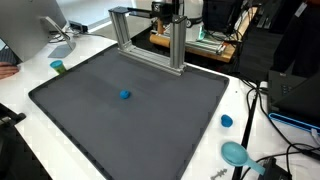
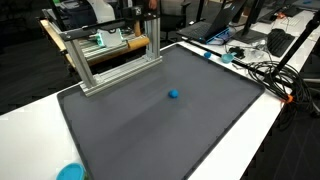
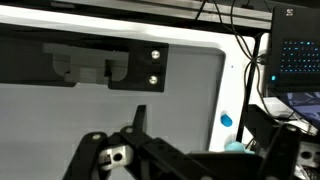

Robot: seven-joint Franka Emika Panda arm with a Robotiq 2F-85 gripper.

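Note:
In the wrist view my gripper stands open, its dark fingers wide apart and nothing seen between them. It is above the grey mat (image 3: 190, 75), next to the dark bar of a rack (image 3: 95, 62). A small blue object (image 1: 125, 94) lies on the mat, also visible in the second exterior view (image 2: 174, 94). Another blue piece (image 1: 227, 121) rests on the white table beside the mat, near a teal round dish (image 1: 236, 153). Neither exterior view shows the fingers clearly.
The silver-framed rack (image 1: 150, 55) stands at the mat's far edge. A green-sided cup (image 1: 58, 67) with a blue top is near the mat's far left corner. Cables (image 2: 270, 72) and a laptop (image 3: 300, 50) lie beyond the table's other side. Most of the mat is bare.

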